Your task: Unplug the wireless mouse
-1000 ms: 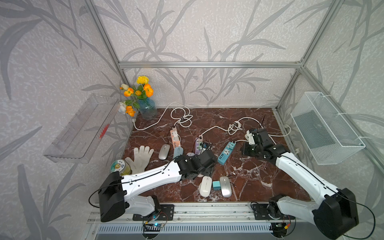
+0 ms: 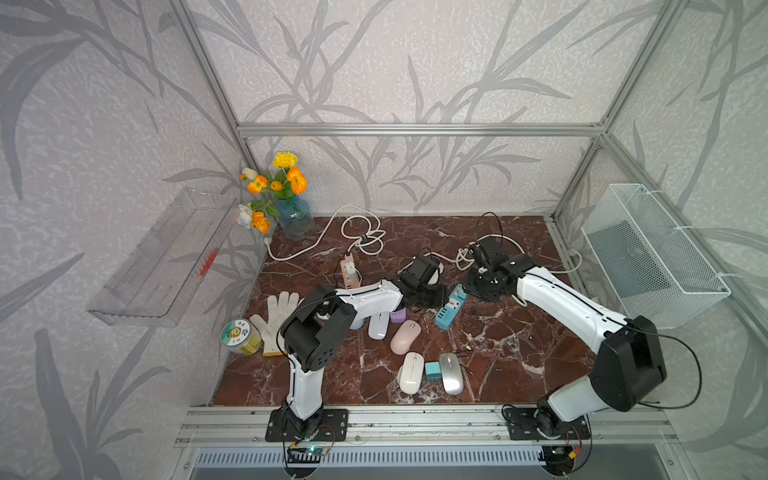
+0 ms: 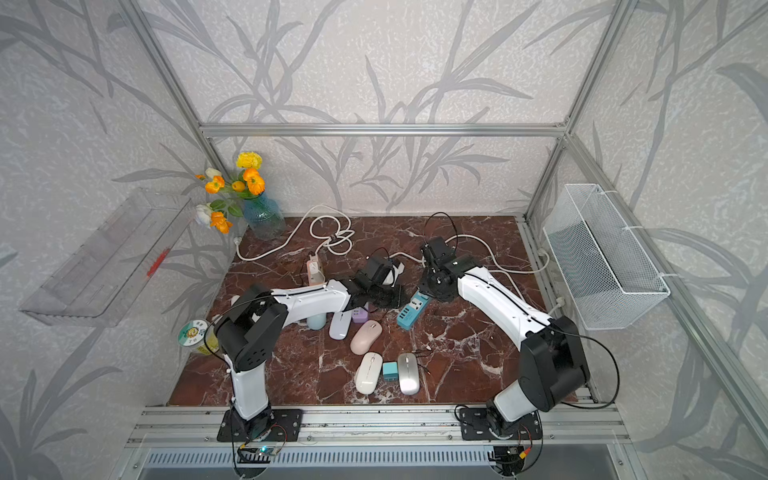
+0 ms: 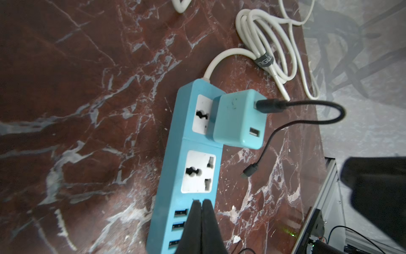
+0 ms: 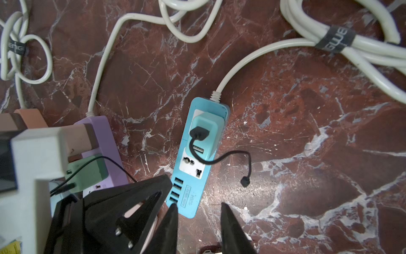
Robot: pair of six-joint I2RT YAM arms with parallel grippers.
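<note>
A light-blue power strip [image 4: 169,199] holds a cyan charger [image 4: 234,118] in an upper socket, with a short black cable [image 5: 224,154] plugged into it, its loose end dangling over the right side. My left gripper hangs over the strip's USB-port end, shut with nothing visible between its fingers. My right gripper is open above the strip, its two fingers apart and empty. A white mouse [image 2: 412,372] and a silver mouse [image 2: 450,373] lie at the front of the table.
Purple [image 5: 101,148] and orange strips stand left, among mice and cables. A flower vase [image 2: 296,216] is back left, a glove and tin at left. A wire basket [image 2: 652,264] hangs right. The front right table is clear.
Both arms have moved toward the light-blue strip: my left one rightward and to the back, my right one leftward and slightly to the back.
</note>
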